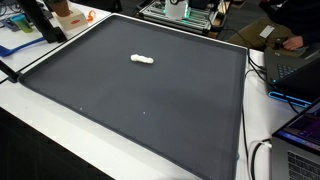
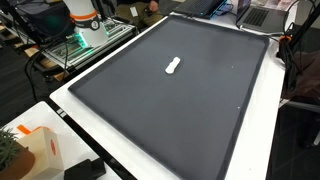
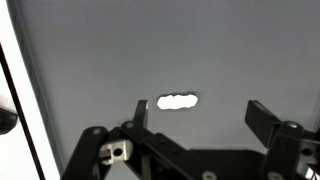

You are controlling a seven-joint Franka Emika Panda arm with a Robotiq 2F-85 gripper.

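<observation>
A small white object with wavy edges (image 1: 142, 59) lies flat on the dark grey mat, toward the far side in exterior view 1. In exterior view 2 the same white piece (image 2: 173, 66) rests a little above the middle of the mat. From the wrist, the white object (image 3: 177, 101) shows between and beyond the two black fingertips, apart from both. My gripper stands open over the mat, its fingers wide apart and nothing held. Neither exterior view shows the gripper itself; part of the robot's white base (image 2: 88, 28) appears at the left of exterior view 2.
The grey mat (image 1: 150, 110) is otherwise bare, with a white table border (image 2: 85, 110) round it. Laptops (image 1: 295, 145) and cables sit along the right in exterior view 1. A plant pot (image 2: 15, 160) and a black item (image 2: 85, 169) stand at the lower left of exterior view 2.
</observation>
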